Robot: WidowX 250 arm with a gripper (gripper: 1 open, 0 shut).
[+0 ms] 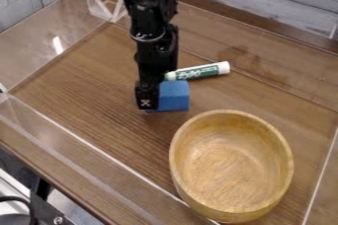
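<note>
My black gripper point(154, 95) reaches down from the top centre and is low at a blue block point(173, 97), shut on it at the block's left side. Just behind the block lies a white and green tube point(200, 71), angled on the wooden table.
A large tan bowl point(231, 166) fills the lower right of the table. The left and upper right parts of the table are clear. Light edges border the table at the back and left.
</note>
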